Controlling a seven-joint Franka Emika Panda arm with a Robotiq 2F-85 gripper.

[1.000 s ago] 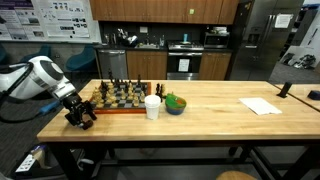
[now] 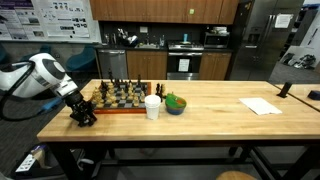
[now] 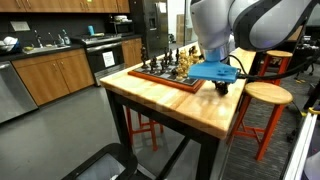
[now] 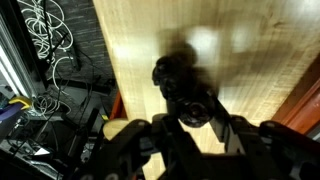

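A dark chess piece [image 4: 174,74] shows in the wrist view, standing out against the pale wooden table. My gripper is shut on it, with the piece's rounded end between the fingers. In exterior view 1 the gripper [image 2: 86,119] is down at the table's left end, in front of the chessboard [image 2: 125,110]. Exterior view 2 has the gripper [image 3: 222,88] low over the tabletop, beside the board; the piece is hard to make out there. Whether its base touches the wood cannot be told.
Several chess pieces stand on the board. To its right are a white cup [image 2: 152,107] and a bowl [image 2: 175,105] with green things. A paper sheet [image 2: 261,105] lies far right. The table's middle is clear; its front edge is close to the gripper.
Compared with one second ago, my gripper sits slightly lower and farther right at the table's left end. Between about a second ago and now little differs. Board, cup and bowl have stayed put.
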